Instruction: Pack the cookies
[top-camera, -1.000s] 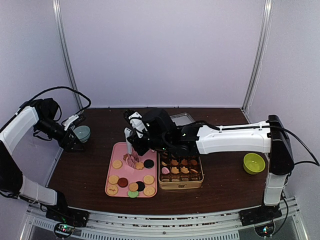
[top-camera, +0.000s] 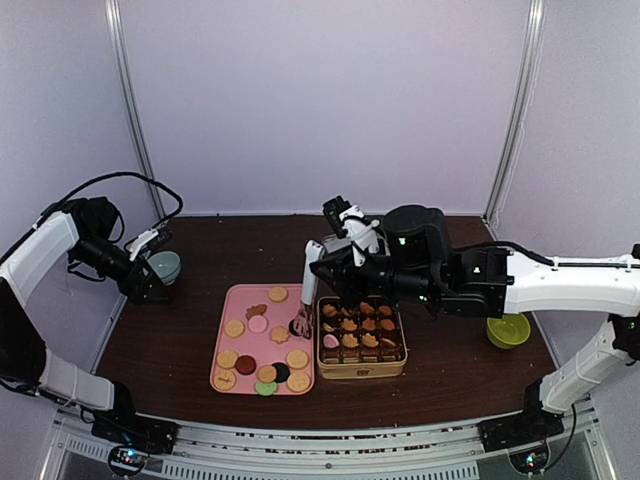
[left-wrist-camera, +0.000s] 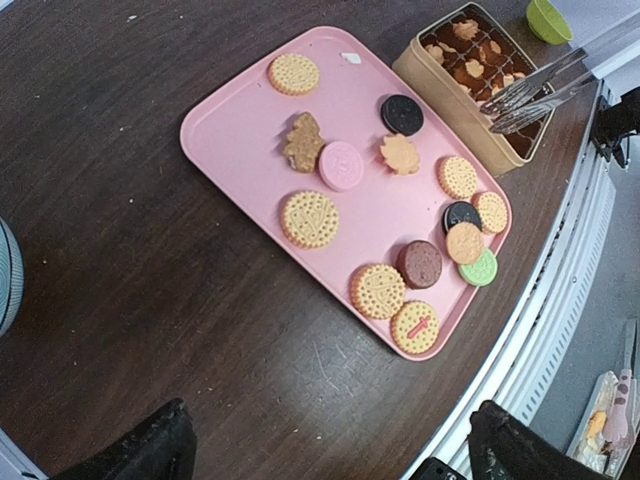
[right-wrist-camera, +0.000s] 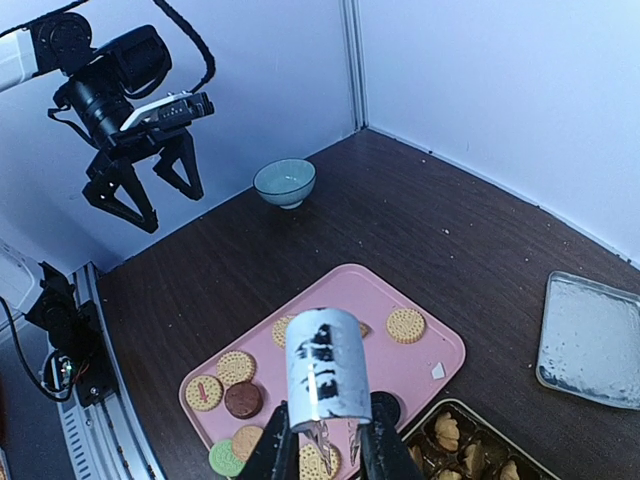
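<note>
Assorted cookies lie on a pink tray: round biscuits, dark, pink, green and leaf-shaped ones. Right of it stands the divided cookie box, holding several pieces. My right gripper holds a white-handled tool; its metal tips hang over the tray's right side and the box. How far this gripper is closed is unclear. My left gripper stands open at the table's left, above the surface, empty.
A blue bowl is at the back left, a metal tray behind the box, and a green bowl at right. The back of the table is largely clear.
My right arm with the white-handled tool has risen and moved right, from over the middle of the pink tray toward the box. The left arm has not moved.
</note>
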